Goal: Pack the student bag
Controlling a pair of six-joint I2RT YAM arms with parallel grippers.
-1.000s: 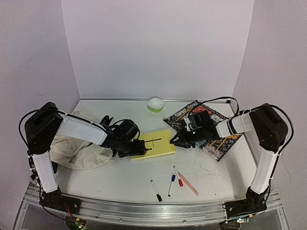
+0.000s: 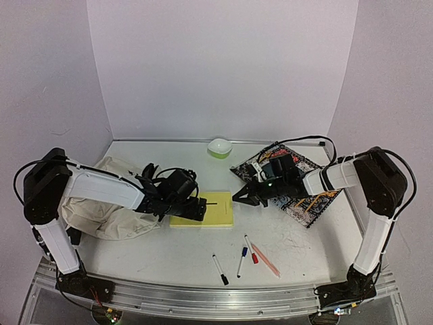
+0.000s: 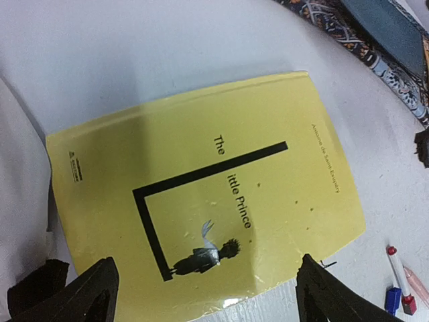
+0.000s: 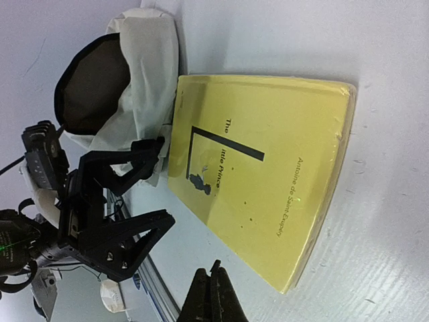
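Note:
The yellow Little Prince book point(image 2: 220, 217) lies cover up on the table, beside the beige cloth bag point(image 2: 111, 220). My left gripper is open over the book's left part, its fingers point(image 3: 322, 295) wide apart; whether they touch the cover I cannot tell. Off the book's right end, my right gripper is shut with nothing between its fingers. The whole right end of the book point(image 4: 288, 161) shows clear of them in the right wrist view. There the bag point(image 4: 153, 60) also shows its dark opening, facing away from the book.
Several markers and a pink pencil-like stick point(image 2: 265, 260) lie at the front. A patterned cloth point(image 2: 311, 208) is under the right arm. A green-white bowl point(image 2: 219, 148) stands at the back. The front right of the table is bare.
The book has shifted left and turned straighter, and its right end has come away from my right gripper. My left gripper has moved slightly left; the right one has moved a little left too.

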